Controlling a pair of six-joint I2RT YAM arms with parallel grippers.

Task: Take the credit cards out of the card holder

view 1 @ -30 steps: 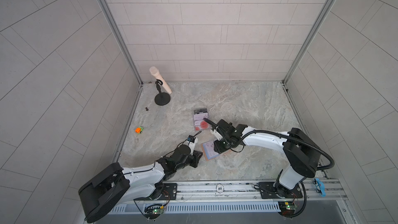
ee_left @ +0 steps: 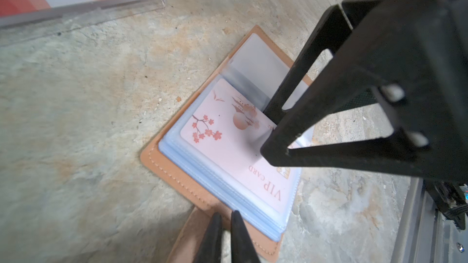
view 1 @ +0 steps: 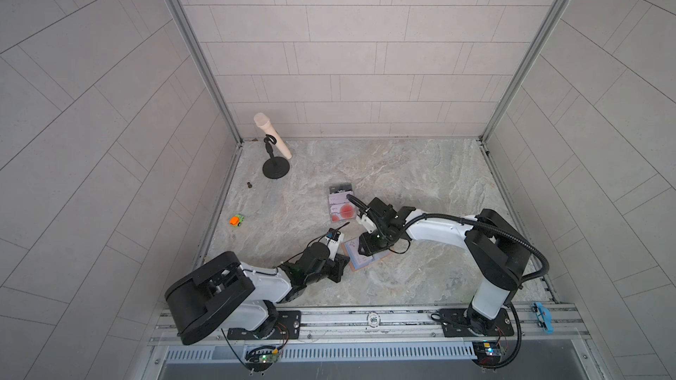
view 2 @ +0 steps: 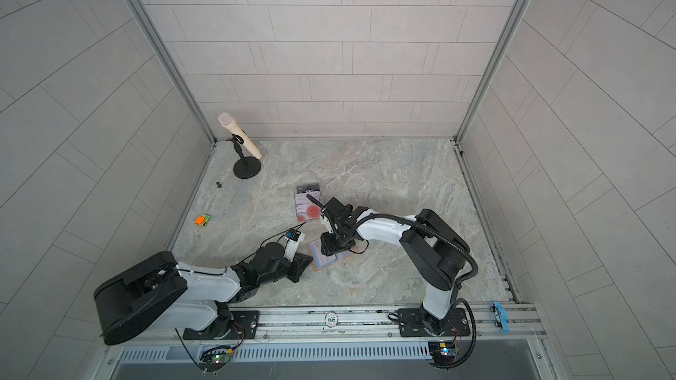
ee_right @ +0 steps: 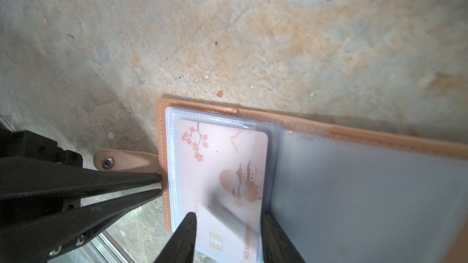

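Observation:
The tan card holder (ee_right: 365,138) lies open on the marble table, a pink VIP card (ee_right: 221,160) in one clear sleeve, the other sleeve looking empty. My right gripper is open right over that card, one finger at the card's inner edge. My left gripper is low at the holder's edge beside the leather strap, its fingertips close together with a narrow gap; in the right wrist view I see no card between them.
A clear case with a red-printed card (view 1: 340,204) lies behind the holder. A microphone on a stand (view 1: 276,166) and a small orange toy (view 1: 235,220) are on the left. The back right of the table is clear.
My left arm has risen and moved slightly toward the holder. My right arm has shifted a little left over the card.

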